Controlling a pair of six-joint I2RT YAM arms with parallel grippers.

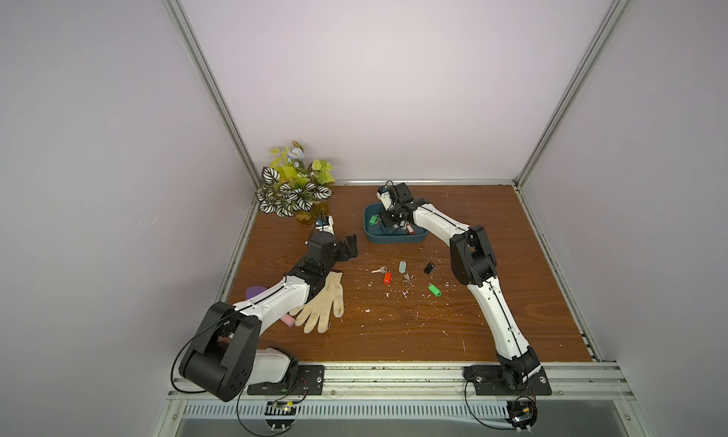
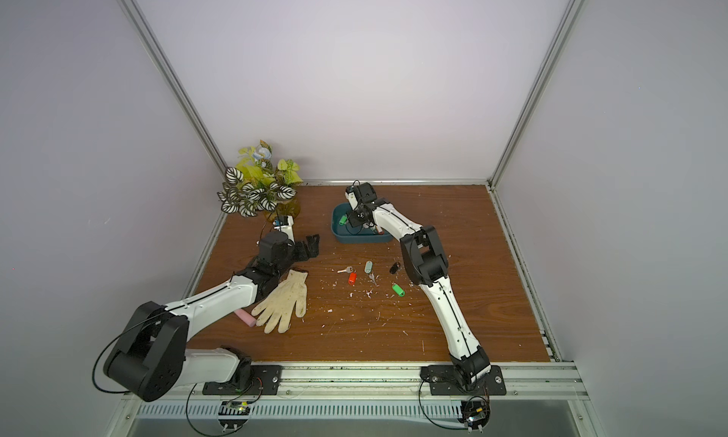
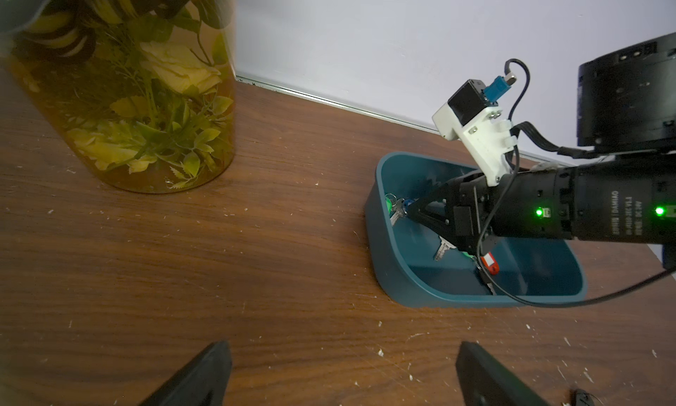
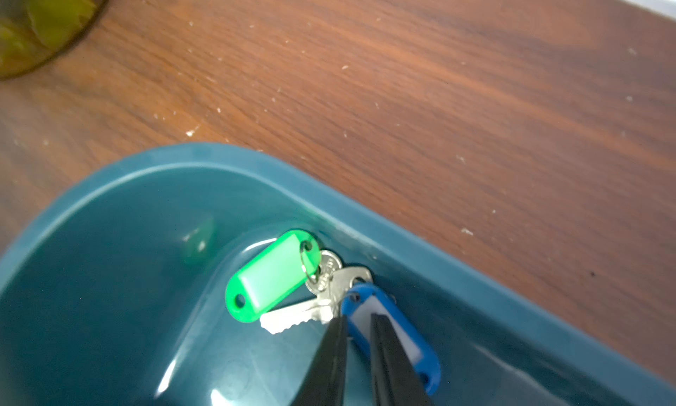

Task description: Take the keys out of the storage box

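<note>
A teal storage box point(image 3: 380, 258) stands at the back middle, with my right gripper down inside it, its fingertips close together at a blue key tag point(image 4: 401, 328); whether they grip it is unclear. Beside that lie a green key tag point(image 4: 274, 272) and silver keys point(image 4: 288, 314). A red tag point(image 3: 490, 265) is farther along the box. My left gripper stands open and empty, left of and nearer than the box.
Loose keys with tags point(image 1: 387, 278) lie on the table before the box. A plant point(image 1: 292, 179) stands back left, a cloth glove point(image 1: 322, 308) front left. The table's right side point(image 1: 546, 300) is mostly clear.
</note>
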